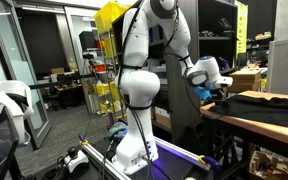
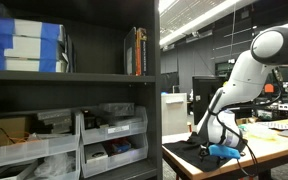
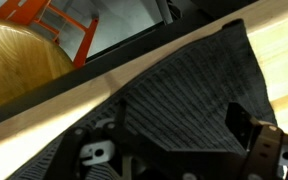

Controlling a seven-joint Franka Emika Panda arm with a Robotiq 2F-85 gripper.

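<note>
A dark, ribbed cloth [image 3: 184,85] lies spread over the wooden table, its corner near the table edge in the wrist view. In exterior view 1 the same cloth [image 1: 264,108] covers much of the tabletop. My gripper is open above the cloth, fingers spread wide with nothing held between them. Exterior view 1 has the gripper [image 1: 218,108] low by the table's near left edge, at the cloth's end. How close the fingertips are to the fabric I cannot tell. From exterior view 2, the cloth [image 2: 189,150] shows left of the white wrist.
Bare wooden table [image 3: 49,130] borders the cloth along its edge. Beyond that edge, a round wooden stool seat [image 3: 14,60] sits lower down. A dark shelf with grey bins [image 2: 114,130] stands near the table in exterior view 2.
</note>
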